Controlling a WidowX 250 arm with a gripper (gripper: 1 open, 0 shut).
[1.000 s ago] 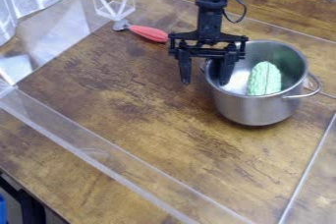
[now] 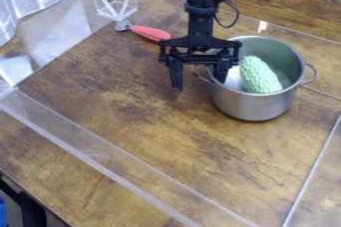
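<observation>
A black gripper (image 2: 198, 64) hangs at upper middle over the left rim of a steel pot (image 2: 261, 102); one finger is outside the pot, the other by its inside. Whether anything is between the fingers is hard to tell. A pale green vegetable-like object (image 2: 258, 74) lies inside the pot. A red object (image 2: 150, 32) lies on the wooden table (image 2: 120, 121) behind the gripper, to the left.
The red object has a small grey metal head. Clear plastic barriers (image 2: 80, 146) edge the work area. The left and front of the table are bare.
The pot has shifted slightly left and up in the view, and the green object in it looks a little turned. The gripper has moved slightly left.
</observation>
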